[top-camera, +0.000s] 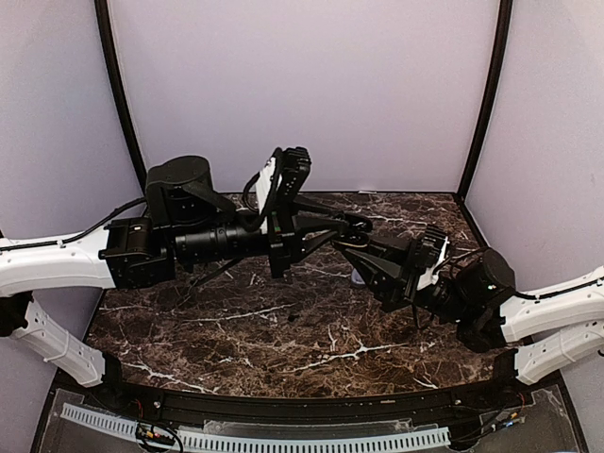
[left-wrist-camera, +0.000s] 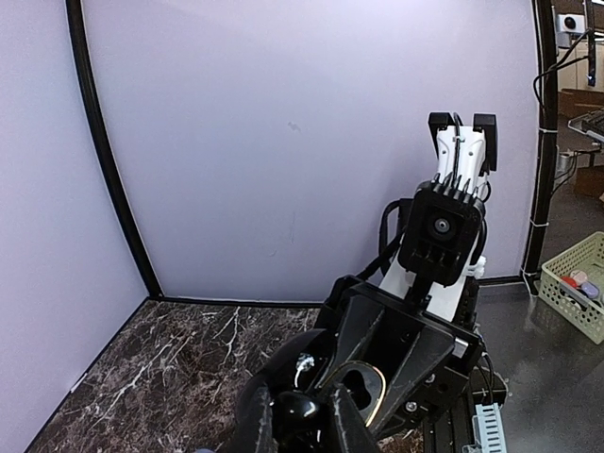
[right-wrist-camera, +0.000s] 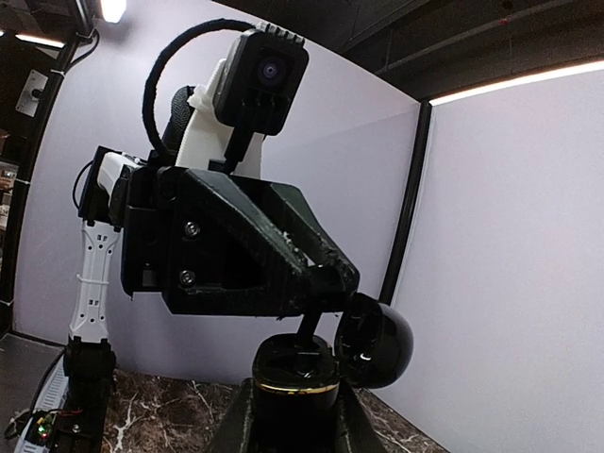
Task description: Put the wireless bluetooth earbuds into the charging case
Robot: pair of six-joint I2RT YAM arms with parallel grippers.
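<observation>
The black charging case (right-wrist-camera: 295,406) with a gold rim stands between the fingers of my right gripper (top-camera: 351,253), its round lid (right-wrist-camera: 376,342) swung open. My left gripper (top-camera: 334,229) comes in from the left over the case, shut on a glossy black earbud (left-wrist-camera: 297,412). In the right wrist view the earbud's dark stem (right-wrist-camera: 310,325) points down from the left fingertips (right-wrist-camera: 327,281) to the case's opening. Whether it is seated inside cannot be told. The left wrist view shows the gold rim and open case just beyond the earbud. No second earbud can be made out clearly.
Both grippers meet above the dark marbled table (top-camera: 274,330). A small pale object (top-camera: 357,276) lies on it, partly covered by the right gripper. The rest of the tabletop is clear. A basket (left-wrist-camera: 576,283) stands far off to the right.
</observation>
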